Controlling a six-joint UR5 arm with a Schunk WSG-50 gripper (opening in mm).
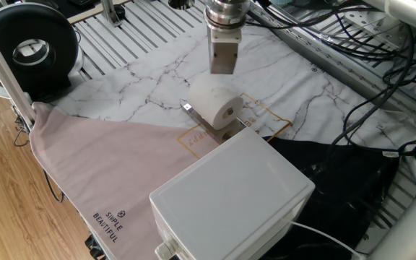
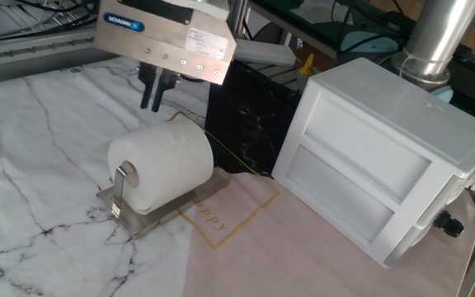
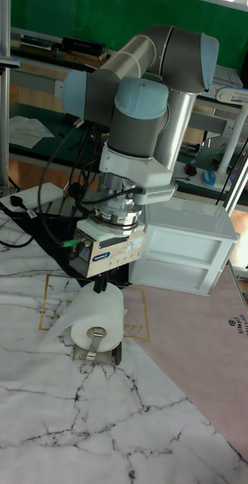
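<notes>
A white paper roll lies on its side in a metal holder, on the marble-patterned part of the cloth. In exterior view 3 a loose sheet slopes down from the roll's left side. My gripper points down above the roll, its dark fingertips apart from the paper in exterior view 2. The two fingers sit close together with a narrow gap at most, and nothing shows held between them. Whether they are open or shut is unclear. In exterior view 1 the gripper's body hides the fingers.
A white drawer box stands close to the roll and holder. Black cables run along the table's far right edge. The pink part of the cloth has the drawer box standing on it, while the marble part left of the roll is clear.
</notes>
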